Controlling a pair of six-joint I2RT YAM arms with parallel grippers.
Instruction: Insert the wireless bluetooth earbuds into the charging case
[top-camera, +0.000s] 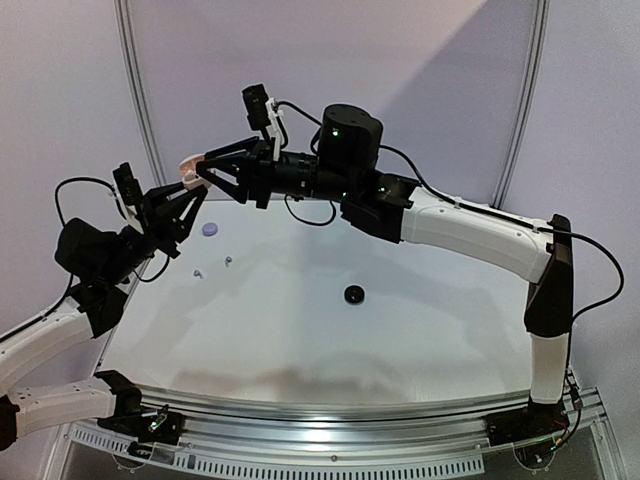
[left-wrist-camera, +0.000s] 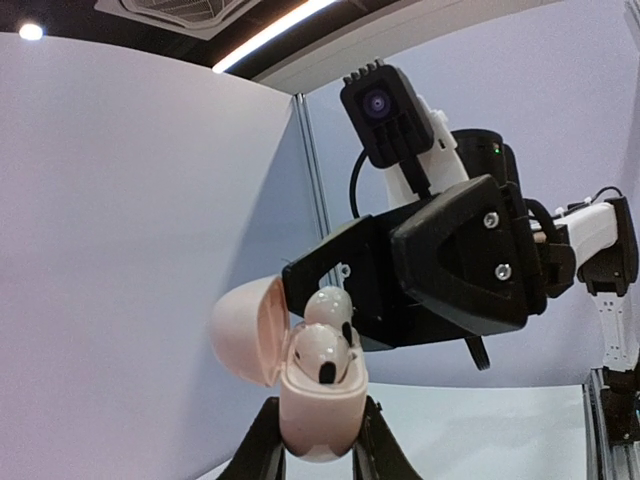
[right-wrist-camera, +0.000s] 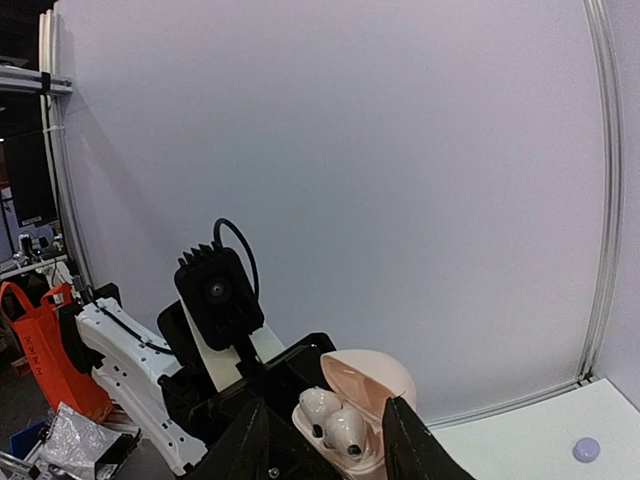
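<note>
The pink charging case (left-wrist-camera: 322, 412) hangs in the air with its lid (left-wrist-camera: 248, 330) raised, and my left gripper is shut on its lower body. Both white earbuds sit side by side in the case: one earbud (right-wrist-camera: 346, 432) nearer the right wrist camera, the other earbud (right-wrist-camera: 319, 404) beside it. Their heads show above the rim; their stems are hidden inside. My right gripper stands open around the case and earbuds, fingers spread to both sides and gripping nothing. From the top view the case (top-camera: 192, 172) is partly covered by the right fingers.
On the white table (top-camera: 300, 340) below lie a purple disc (top-camera: 209, 229), two small pale bits (top-camera: 228, 261) and a black round object (top-camera: 354, 294). Most of the tabletop is bare. Both arms meet closely above its far left part.
</note>
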